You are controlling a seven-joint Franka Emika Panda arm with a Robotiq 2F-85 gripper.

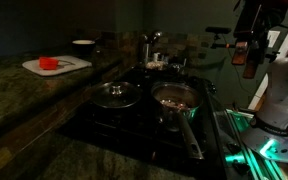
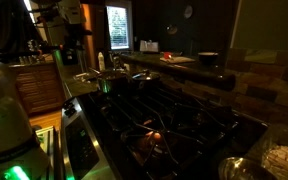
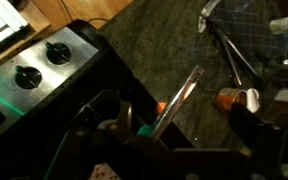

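Note:
My gripper [image 1: 236,52] hangs at the upper right of exterior view 1, high above the stove's right side. Its dark fingers stand apart in the wrist view, open, and nothing shows held between them. A pan [image 1: 176,97] with food in it sits on the stove, its long handle pointing toward the front. To its left is a lidded pan [image 1: 115,94]. On the raised counter lies a white board [image 1: 72,64] with a red item [image 1: 48,63] on it. A long shiny strip [image 3: 180,100] shows between the fingers in the wrist view, what it belongs to I cannot tell.
Stove knobs [image 3: 57,52] line the front edge. A jar with an orange label [image 3: 227,99] stands on the dark counter [image 3: 154,55], near several tools. A dark pot [image 1: 83,46] is on the raised counter. Open air surrounds the arm.

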